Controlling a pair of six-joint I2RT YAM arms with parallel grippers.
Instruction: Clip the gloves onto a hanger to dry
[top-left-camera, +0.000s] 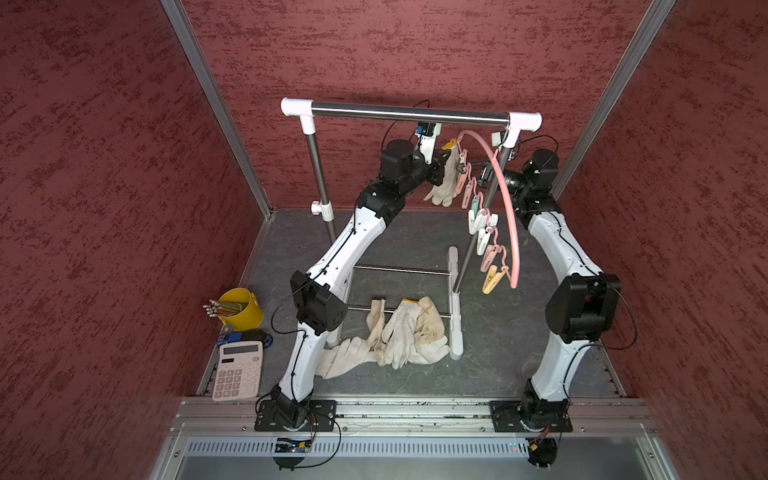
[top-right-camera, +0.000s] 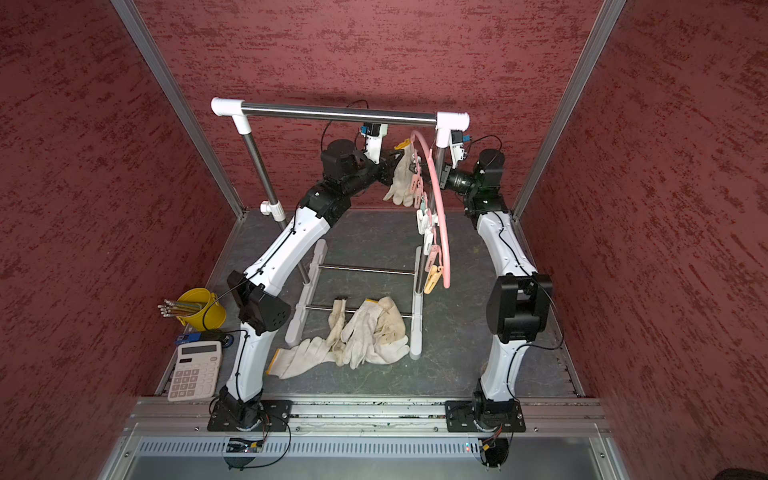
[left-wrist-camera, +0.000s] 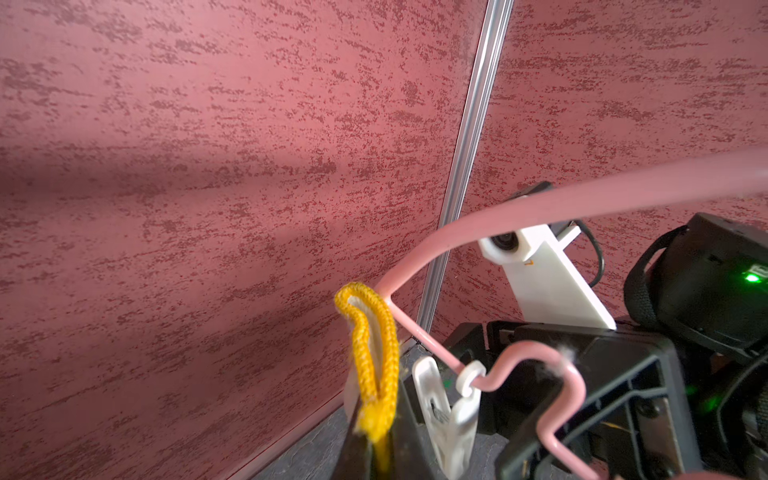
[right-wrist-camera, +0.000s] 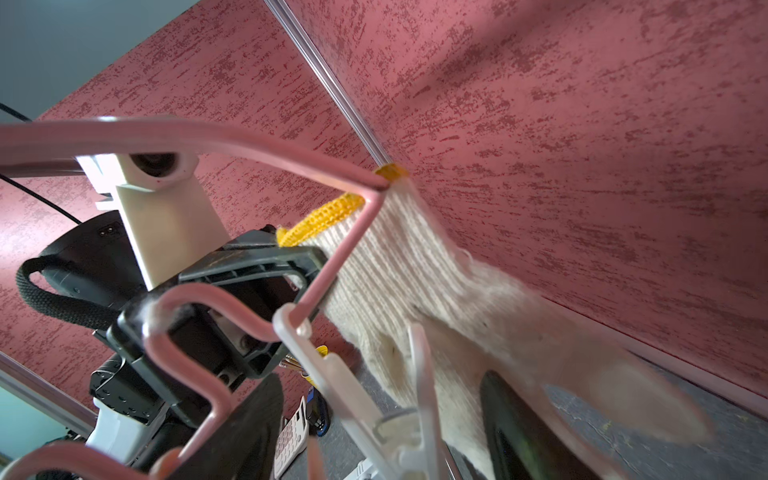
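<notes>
A cream glove (top-left-camera: 445, 180) with a yellow cuff (left-wrist-camera: 368, 336) hangs from my left gripper (top-left-camera: 442, 160), which is shut on it, beside the upper end of the pink clip hanger (top-left-camera: 505, 224). A white clip (right-wrist-camera: 344, 376) on the hanger stands before the cuff in the right wrist view; whether it grips the glove I cannot tell. My right gripper is open around that clip, fingers either side. More gloves (top-left-camera: 404, 336) lie in a pile on the floor within the rack's base.
The rack's right upright stands between the arms. A pink calculator (top-left-camera: 237, 372) and a yellow cup of brushes (top-left-camera: 246, 312) are at the left. The floor right of the rack is clear.
</notes>
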